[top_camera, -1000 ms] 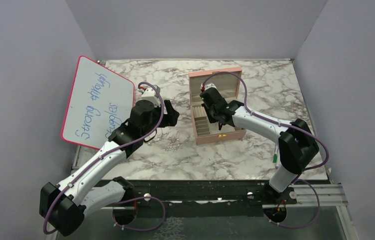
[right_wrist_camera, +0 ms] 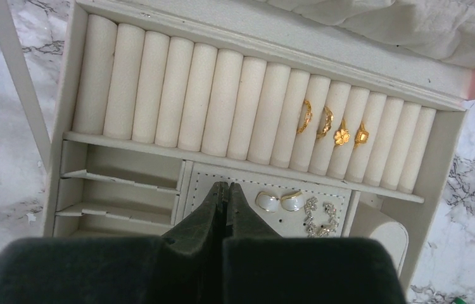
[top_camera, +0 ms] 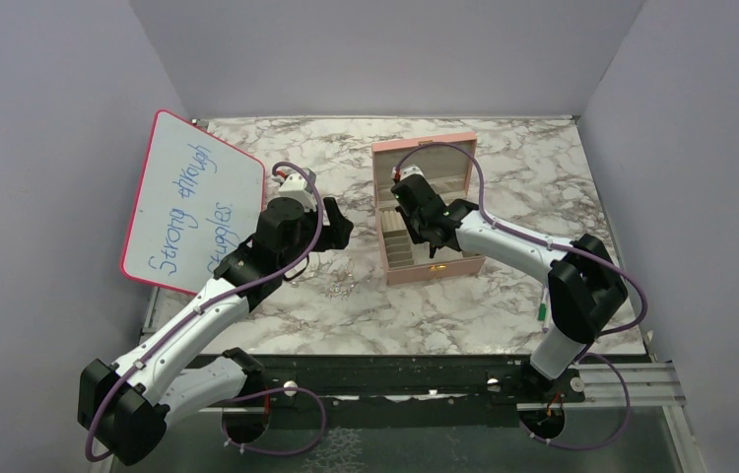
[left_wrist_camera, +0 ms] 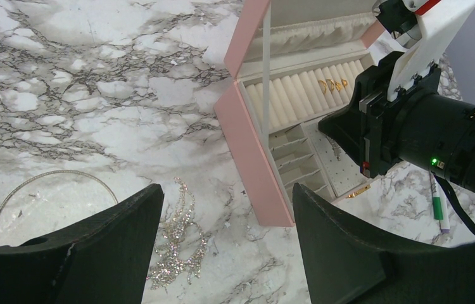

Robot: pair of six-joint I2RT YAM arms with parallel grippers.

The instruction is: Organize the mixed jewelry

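The pink jewelry box stands open. Its ring rolls hold several gold rings; a pad holds two white-and-gold earrings and a silver chain piece. My right gripper is shut over the pad, nothing visible between its fingertips. My left gripper hangs open left of the box, above sparkly silver jewelry and a thin hoop necklace lying on the marble.
A whiteboard with blue writing lies at the left. Markers lie right of the box. The marble at front and back is mostly clear.
The right arm's wrist has shifted very slightly to the left over the box. The left arm has not visibly moved.
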